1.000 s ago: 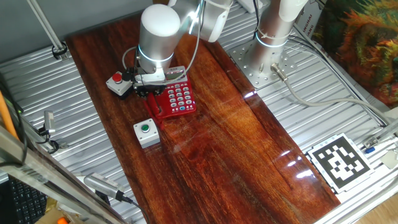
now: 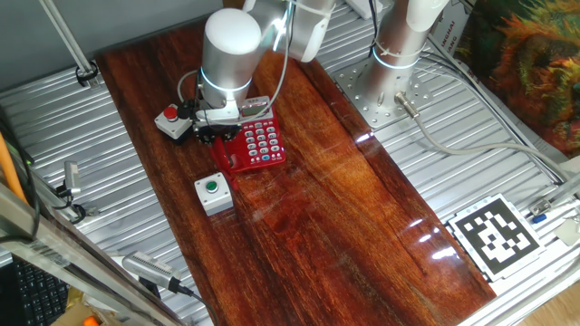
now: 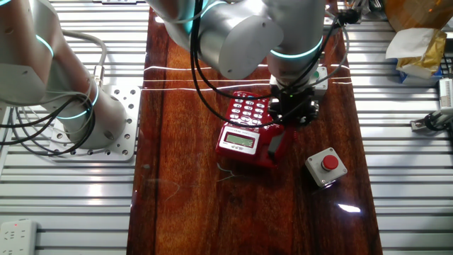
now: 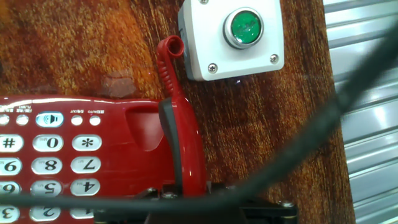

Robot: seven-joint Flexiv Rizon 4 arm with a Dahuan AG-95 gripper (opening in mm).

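A red telephone [image 2: 258,140] with silver keys and a small display lies on the wooden table. Its red handset [image 4: 188,143] rests along the side of the phone body, dark on its inner face. My gripper [image 2: 217,136] is down at the handset. In the wrist view the gripper's black fingers [image 4: 267,211] stand on either side of the handset at the bottom edge. A dark cable crosses in front there, so whether they press on it cannot be told. Exterior view 2 shows the gripper [image 3: 294,113] partly behind cables.
A white box with a green button [image 4: 245,28] stands just beyond the handset's corded end. Another box, with a red button [image 3: 330,163], sits on the phone's handset side. Much of the wooden table [image 2: 326,244] is bare.
The arm's upper part has shifted very slightly. Phone, handset and both button boxes look unmoved.
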